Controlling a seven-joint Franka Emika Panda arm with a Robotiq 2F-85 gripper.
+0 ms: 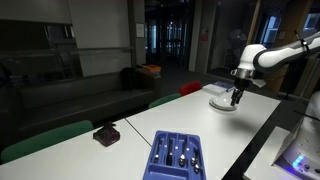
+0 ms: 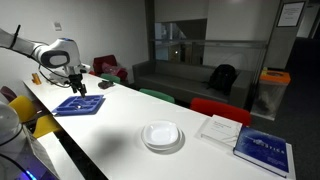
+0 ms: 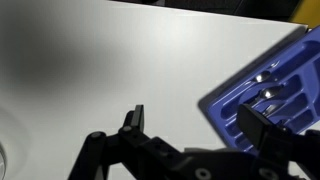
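My gripper is open above the white table, its dark fingers wide apart and nothing between them. In the wrist view the blue cutlery tray (image 3: 216, 106) lies to the right, partly behind the right finger, with metal utensils (image 3: 268, 92) in its compartments. The same tray (image 1: 150, 174) sits at the near middle of the table in exterior view 1, and my gripper (image 1: 236, 98) hangs to its right, near the plates. White stacked plates (image 2: 162, 134) rest on the table; just a curved edge (image 3: 2, 160) shows at the wrist view's left border.
Books (image 2: 262, 150) and a white box (image 2: 220, 130) lie at the table's far end. A small dark object (image 1: 106, 135) stands on its left part. Red (image 2: 222, 109) and green (image 2: 153, 95) chairs line one side. The table between tray and plates is clear.
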